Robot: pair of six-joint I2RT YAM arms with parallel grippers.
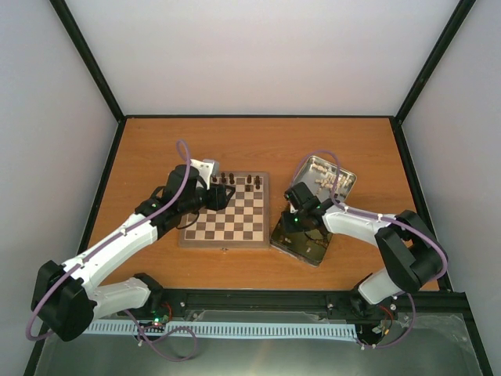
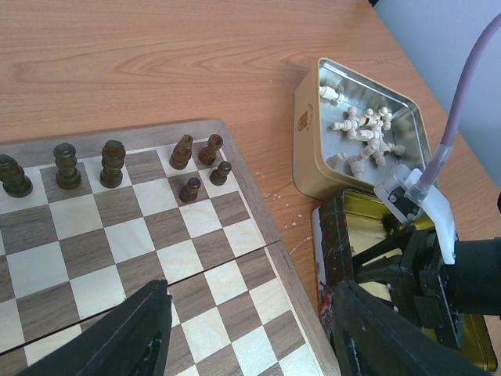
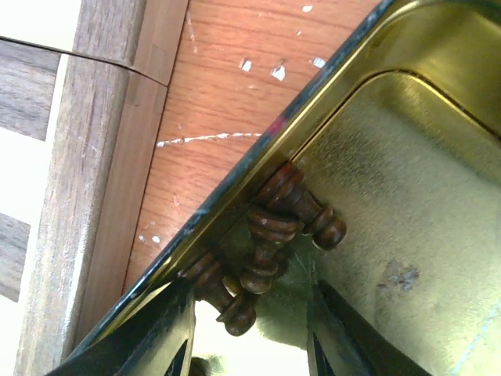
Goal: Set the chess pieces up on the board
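Note:
The wooden chessboard (image 1: 224, 235) has several dark pieces standing along its back rows, including a tall piece (image 2: 113, 163) and pawns (image 2: 189, 190). My left gripper hangs open over the board with nothing visible between its fingers. My right gripper is over the gold tray (image 3: 407, 204) beside the board, open, its fingers just below several dark pieces (image 3: 262, 247) lying against the tray's wall.
A silver tray (image 2: 305, 141) with several white pieces lying in it stands behind the gold tray at the right. The wooden table (image 1: 156, 258) is clear around the board's front and back.

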